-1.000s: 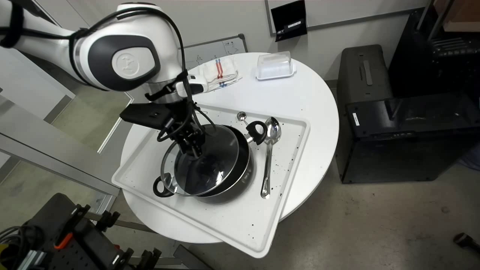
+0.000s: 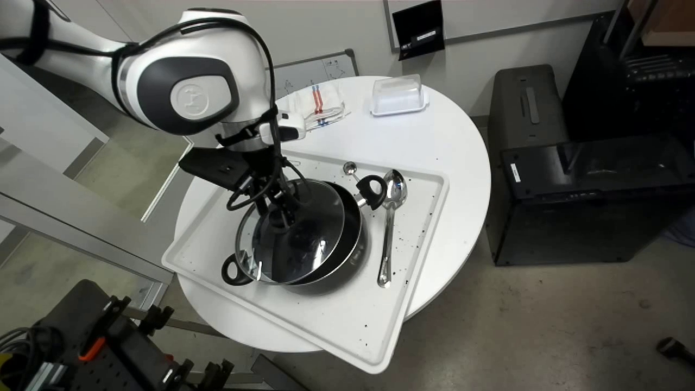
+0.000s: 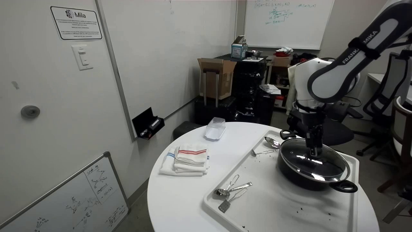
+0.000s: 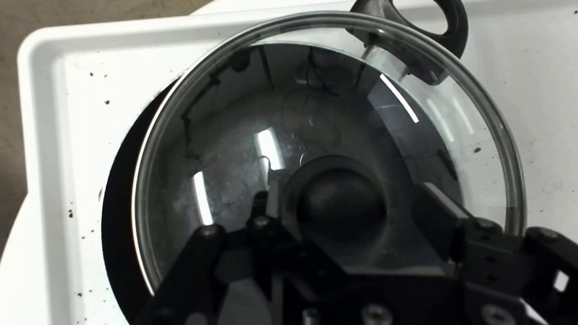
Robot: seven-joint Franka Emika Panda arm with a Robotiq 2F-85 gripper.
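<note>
A glass lid (image 2: 311, 244) with a steel rim lies off-centre on a black pot (image 2: 355, 260), leaving a crescent of the pot's inside uncovered. My gripper points down over the lid, its fingers spread on either side of the round black knob (image 4: 342, 203). Gaps show between knob and fingers in the wrist view, so the fingers are open. In exterior view 2 the gripper (image 3: 314, 150) hides the knob. One pot handle (image 4: 433, 27) shows under and beyond the lid's rim.
The pot stands on a white tray (image 3: 266, 193) on a round table. A large spoon (image 2: 389, 228) lies close beside it, and small utensils (image 3: 231, 193) lie at the tray's other end. Folded towels (image 3: 189, 159) and a clear-covered dish (image 3: 215, 129) sit off the tray.
The arm has shifted slightly to the right in exterior view 1, and my fingers now appear farther apart around the knob. The lid has moved only slightly, if at all; the pot looks unmoved.
</note>
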